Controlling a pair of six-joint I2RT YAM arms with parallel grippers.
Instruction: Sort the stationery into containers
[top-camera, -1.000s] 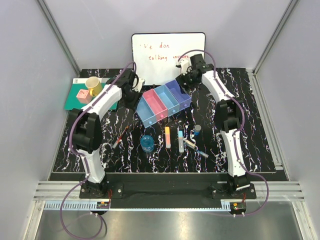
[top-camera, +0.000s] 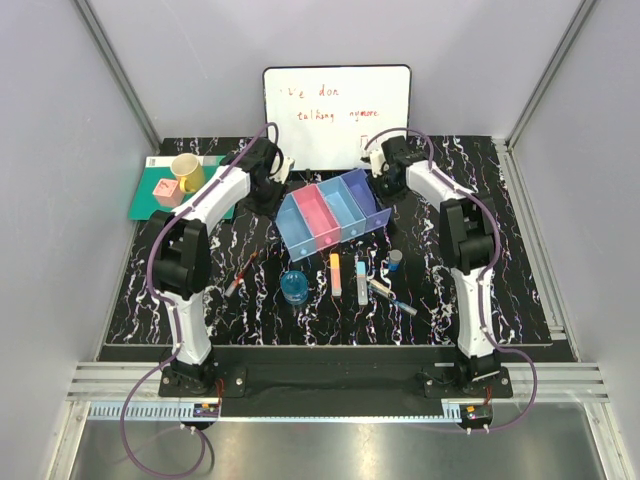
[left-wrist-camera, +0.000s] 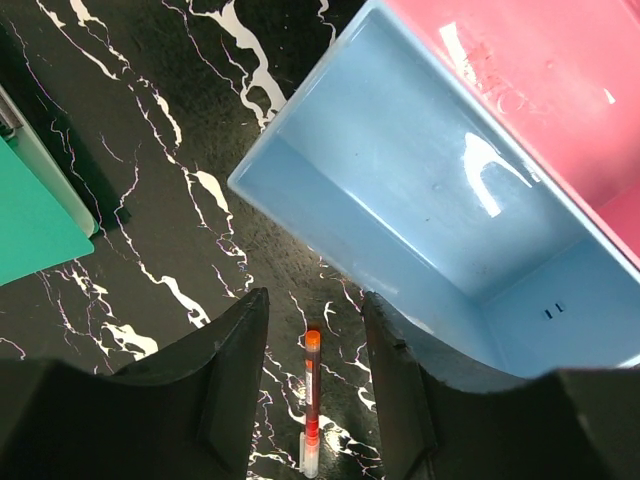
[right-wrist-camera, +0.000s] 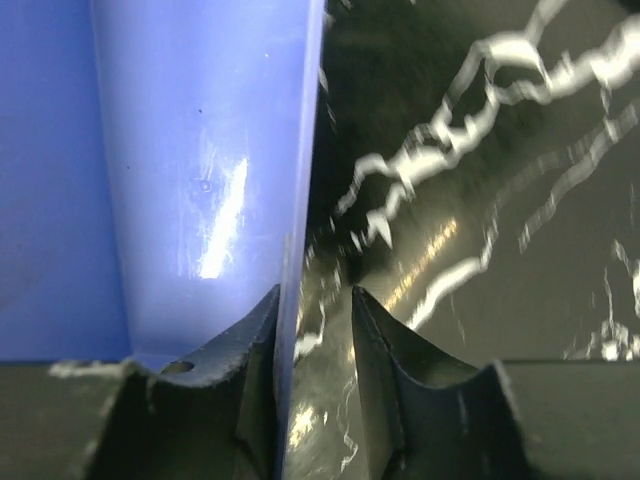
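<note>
A joined row of bins stands slantwise at the table's middle: a light blue bin (top-camera: 295, 229), a pink bin (top-camera: 317, 212), a second blue bin (top-camera: 342, 206) and a purple bin (top-camera: 363, 195). All look empty where visible. My left gripper is open beside the light blue bin's left corner, nothing between its fingers. At the purple bin, my right gripper straddles the outer wall, part open, with a gap to the right finger. In front lie a red pen (top-camera: 240, 275), an orange-capped stick (top-camera: 335, 275), a blue-capped tube (top-camera: 362, 283) and a blue-and-white tool (top-camera: 392, 297).
A round blue container (top-camera: 294, 287) and a small blue-topped jar (top-camera: 395, 259) stand in front of the bins. Back left, a green board (top-camera: 146, 201) bears a yellow mug (top-camera: 187, 172) and a pink block (top-camera: 168, 192). A whiteboard (top-camera: 338, 140) stands behind.
My right gripper has come down along the purple bin's outer side toward the front. The bin row has shifted slightly right and nearer. My left arm has moved only a little.
</note>
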